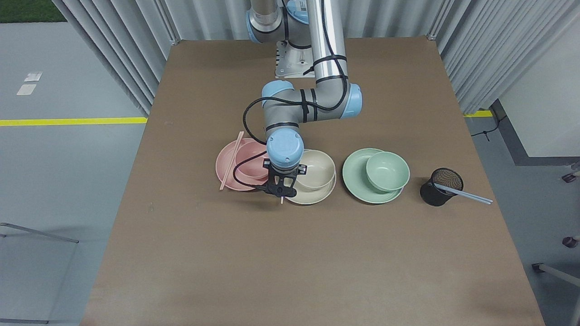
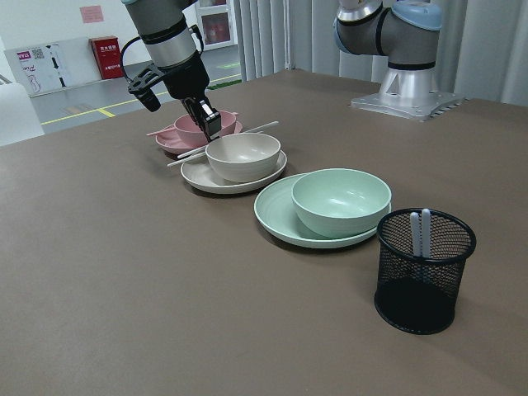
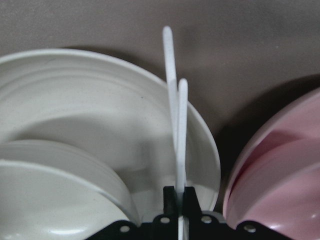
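My gripper (image 1: 281, 187) (image 2: 210, 128) is down at the white plate (image 3: 100, 105), beside the white bowl (image 1: 316, 165) (image 2: 242, 158). Two white chopsticks (image 3: 170, 60) run between its black fingertips and reach over the plate's rim; the fingers appear closed around them. Just beside stand the pink plate and bowl (image 1: 247, 163) (image 2: 190, 136) (image 3: 280, 195), with pink chopsticks (image 1: 228, 168) laid across them.
A green plate (image 1: 353, 179) with a green bowl (image 1: 388, 171) (image 2: 341, 198) stands to the right in the front view, then a black mesh cup (image 1: 435, 195) (image 2: 417, 305) holding light chopsticks (image 1: 473, 196). The near table (image 1: 310, 261) is clear.
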